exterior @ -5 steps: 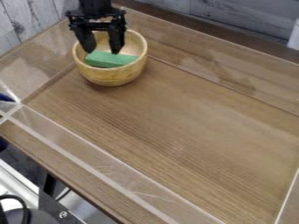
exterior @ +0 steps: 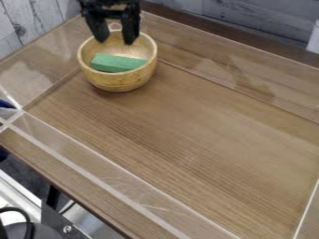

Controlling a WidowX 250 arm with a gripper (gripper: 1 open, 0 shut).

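Observation:
A wooden bowl point(exterior: 117, 78) stands on the wooden table in the upper left of the camera view. A green block point(exterior: 119, 62) lies in it, toward the front. My dark gripper point(exterior: 112, 28) is at the top of the view, over the back of the bowl and above the block. It is open; its fingertips are blurred.
The wooden table point(exterior: 200, 140) is clear to the right of and in front of the bowl. A white object point(exterior: 312, 33) is at the right edge. A black cable point(exterior: 15, 220) lies at the lower left corner.
My gripper has moved up and back from the green block, which is now more visible in the bowl.

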